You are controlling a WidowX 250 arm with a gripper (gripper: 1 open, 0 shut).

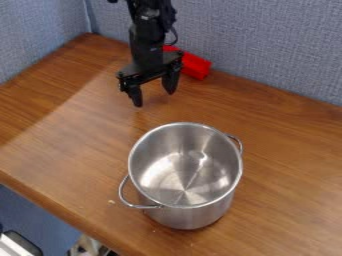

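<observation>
My black gripper [151, 87] hangs over the back middle of the wooden table, open, its two fingers spread and pointing down. Just behind it and to its right lies a red object [195, 64], partly hidden by the arm. A large steel pot [186, 200] with two wire handles stands at the front middle of the table, well apart from the gripper.
A grey padded wall [267, 50] runs along the back. The table [274, 150] is bare to the right of the pot and on the left, where its front edge runs diagonally toward the lower middle.
</observation>
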